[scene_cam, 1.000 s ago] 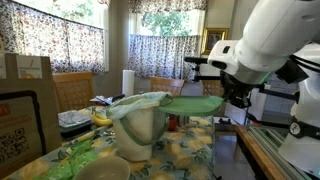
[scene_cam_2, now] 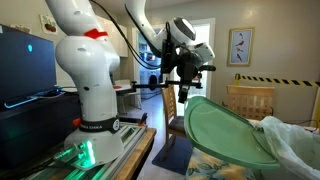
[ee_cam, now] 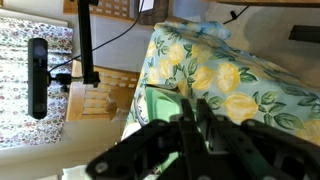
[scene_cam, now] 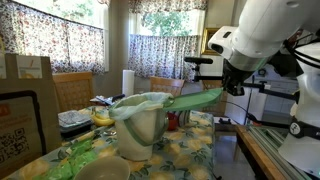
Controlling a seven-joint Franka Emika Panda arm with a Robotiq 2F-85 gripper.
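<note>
A flat green lid or board (scene_cam_2: 225, 130) with rounded edges hangs tilted in exterior view 2. My gripper (scene_cam_2: 184, 94) is shut on its upper edge. In exterior view 1 the same green piece (scene_cam: 196, 101) slants up to the right, its left end close over the rim of a white bin (scene_cam: 143, 132) lined with a pale plastic bag (scene_cam: 138, 106). Whether it touches the bin is hard to tell. Dark gripper fingers (ee_cam: 205, 115) cover part of the green piece (ee_cam: 160, 103) in the wrist view.
The table wears a lemon-patterned cloth (ee_cam: 225, 75). A pale bowl (scene_cam: 103, 170), a green packet (scene_cam: 80, 153) and a cardboard box (scene_cam: 28, 115) stand left of and before the bin. A paper towel roll (scene_cam: 128, 82) is behind. Chairs line the far side.
The arm has risen a little, and the right end of the green piece has come up with it, so that it slants more. The bin stays in place.
</note>
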